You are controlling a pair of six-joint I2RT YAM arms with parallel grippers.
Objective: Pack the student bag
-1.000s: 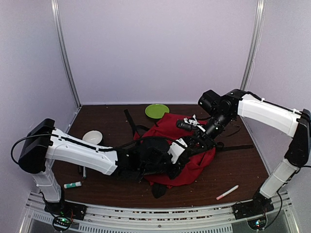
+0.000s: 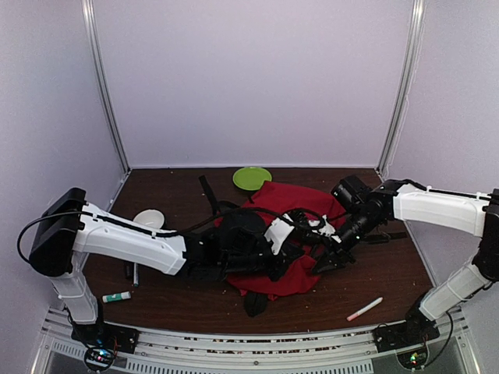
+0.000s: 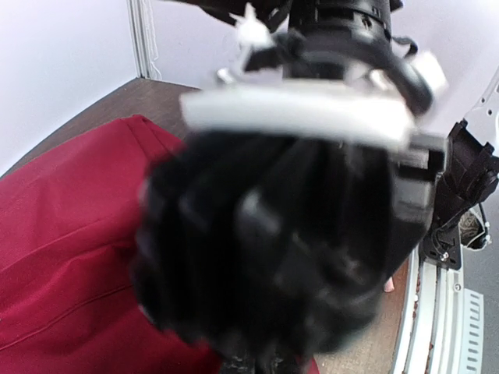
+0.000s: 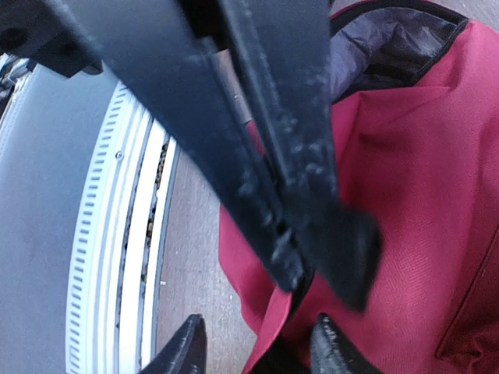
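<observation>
The red backpack (image 2: 292, 284) lies mid-table, its dark-lined opening visible in the right wrist view, mostly covered by both grippers in the top view. My left gripper (image 2: 277, 269) is down on the bag; its fingertips are hidden behind my blurred right arm in the left wrist view. My right gripper (image 2: 327, 261) is over the bag's right side, close beside the left one. In the right wrist view a red fabric edge with dark trim (image 4: 273, 327) runs between its fingertips; whether they grip it is unclear.
A green plate (image 2: 251, 178) lies at the back, a white bowl (image 2: 148, 218) at the left. A glue stick (image 2: 115, 296) lies front left, a pale marker (image 2: 364, 308) front right. The front right of the table is mostly clear.
My right arm has swung down toward the front of the bag, its gripper now lower and beside the left one. My left arm has barely moved.
</observation>
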